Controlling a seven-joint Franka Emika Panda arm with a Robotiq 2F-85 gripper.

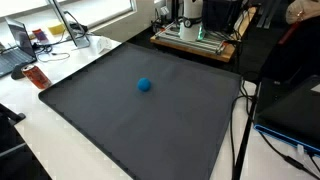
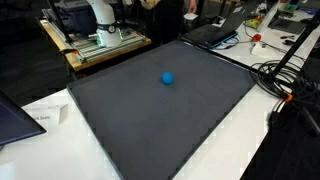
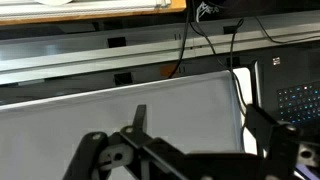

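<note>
A small round blue object (image 1: 144, 84) lies on the dark grey mat (image 1: 120, 125), toward its far side and surrounded by bare mat. The second exterior view shows the same blue object (image 2: 167, 77) on the mat's far half. In the wrist view my gripper is open, its dark fingers (image 3: 139, 118) spread wide with nothing between them. Beneath it are the mat's edge and metal rails; the blue object is out of that view. Neither exterior view clearly shows the gripper.
An orange-red can (image 1: 37, 77) stands left of the mat. Cables (image 2: 285, 85) and electronics crowd the table's side. A laptop keyboard (image 3: 298, 105) and a loose black cable (image 3: 238, 75) lie on the wrist view's right. Most of the mat is clear.
</note>
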